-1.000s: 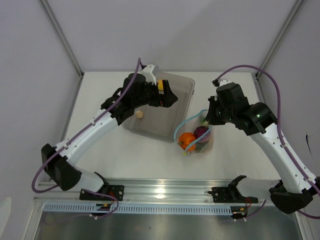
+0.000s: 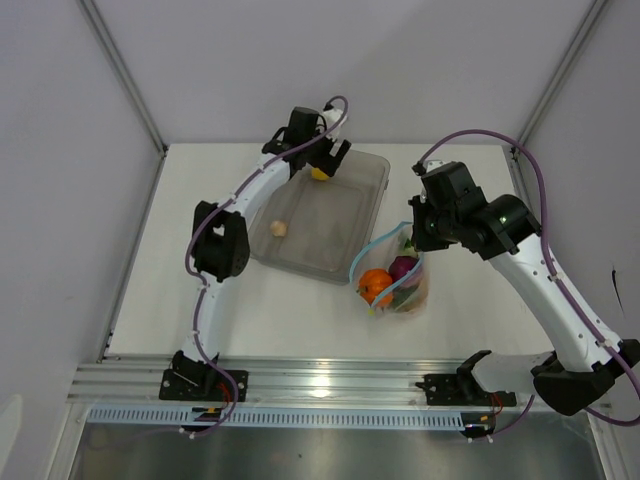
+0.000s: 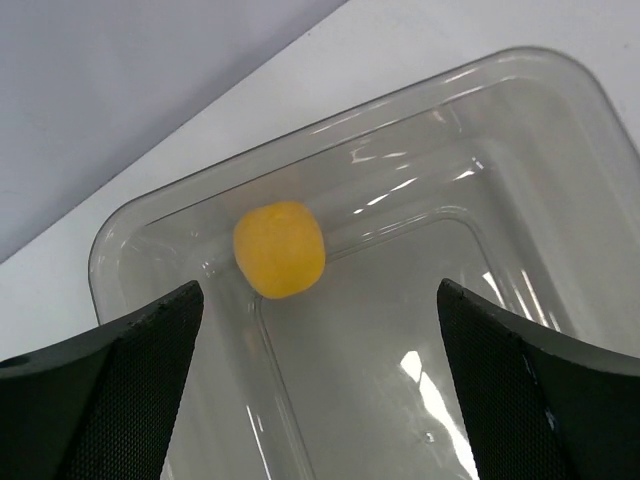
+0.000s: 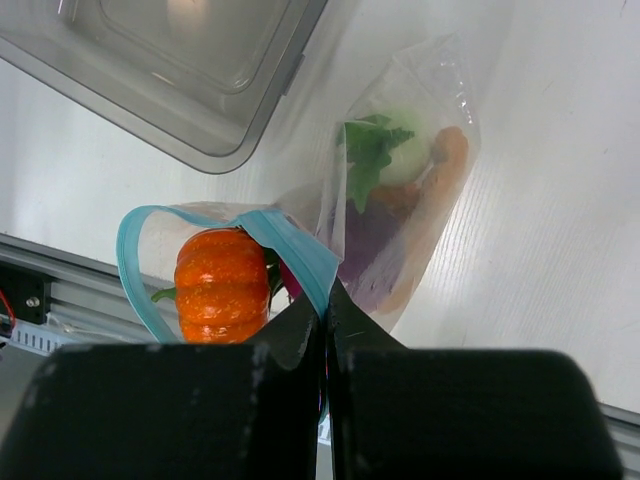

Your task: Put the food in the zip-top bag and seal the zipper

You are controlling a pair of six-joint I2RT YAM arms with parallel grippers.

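Note:
My left gripper (image 2: 333,156) is open over the back of the grey tray, above a yellow food piece (image 3: 279,249) in the tray's corner. A pale round piece (image 2: 279,229) lies in the tray's left part. The clear zip bag (image 2: 415,292) with blue zipper stands right of the tray, holding an orange pumpkin-like piece (image 4: 222,287), a purple piece (image 2: 404,269) and greens (image 4: 372,160). My right gripper is shut at the bag's blue rim.
The grey tray (image 2: 318,225) fills the upper middle of the white table (image 2: 160,300). The table is clear along its left side and front left.
My left gripper and arm have moved up toward the back of the tray, over the yellow piece. The right arm has barely moved.

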